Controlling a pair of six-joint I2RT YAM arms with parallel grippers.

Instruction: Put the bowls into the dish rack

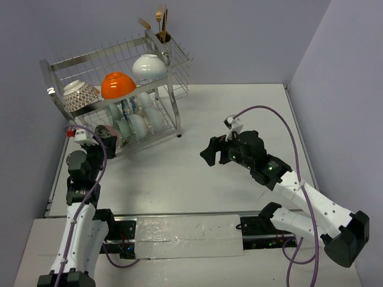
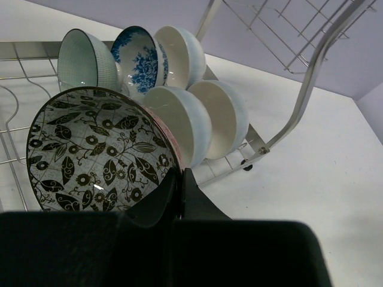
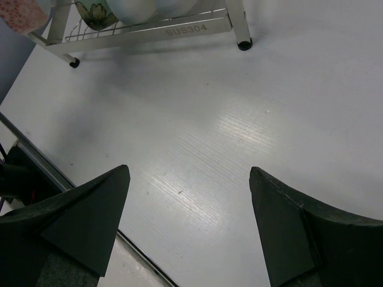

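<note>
My left gripper is shut on the rim of a floral patterned bowl point(image 2: 96, 149), held on edge at the lower tier of the dish rack point(image 1: 90, 61), at its left front. Beside it stand a green bowl point(image 2: 87, 60), a blue floral bowl point(image 2: 137, 57) and several white bowls point(image 2: 222, 119). The upper tier holds a patterned bowl point(image 1: 81, 95), an orange bowl point(image 1: 118, 85) and a white bowl point(image 1: 149, 67). Whether the held bowl rests on the wires is unclear. My right gripper point(image 1: 214, 153) is open and empty over the table point(image 3: 197, 137).
A cutlery holder point(image 1: 163, 37) sits at the rack's back right. The table's middle and right are clear. Walls border the table at the back and sides.
</note>
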